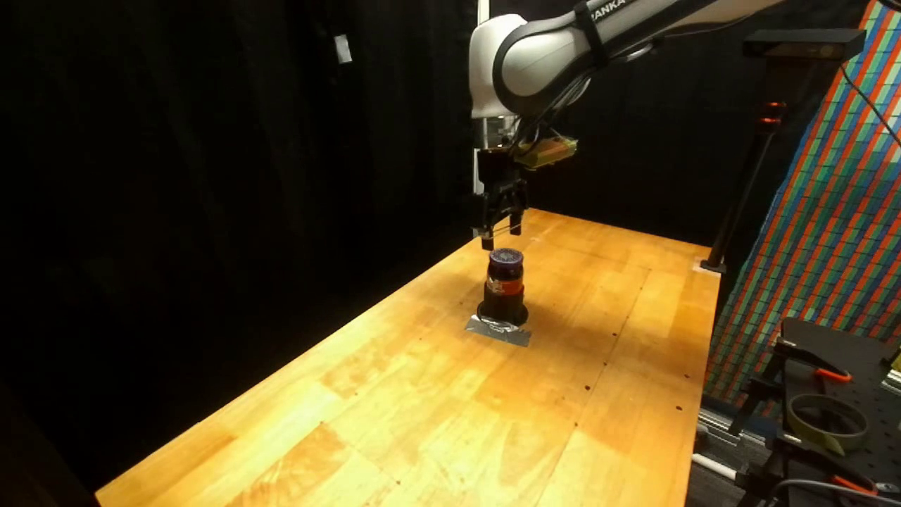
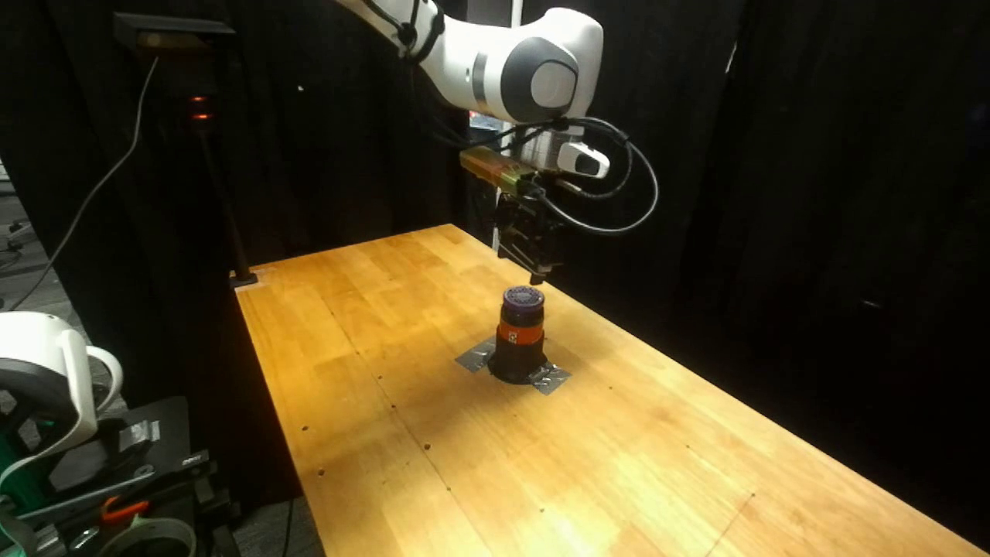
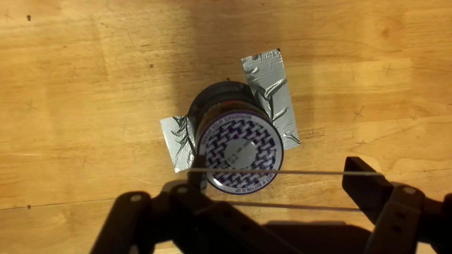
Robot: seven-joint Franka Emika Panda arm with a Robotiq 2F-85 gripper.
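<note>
A dark jar point(image 1: 505, 283) with an orange label and a purple-and-white patterned lid point(image 3: 240, 152) stands upright in a black round holder point(image 2: 508, 371). Strips of silver tape point(image 3: 273, 95) fix that holder to the wooden table. Above the jar, slightly toward the back, hangs my gripper point(image 1: 502, 236), open and empty. In the wrist view its fingers point(image 3: 366, 184) are spread wider than the lid, with thin bands stretched between them. The left finger overlaps the lid's left edge there, so the lid sits off-centre toward that side. Contact with the lid cannot be made out.
Bare tabletop point(image 1: 405, 397) surrounds the holder on every side. A dark post point(image 1: 743, 186) rises at the table's far corner. Beside the table, a black cart point(image 1: 845, 355) carries a roll of tape point(image 1: 828, 421) and orange-handled clamps.
</note>
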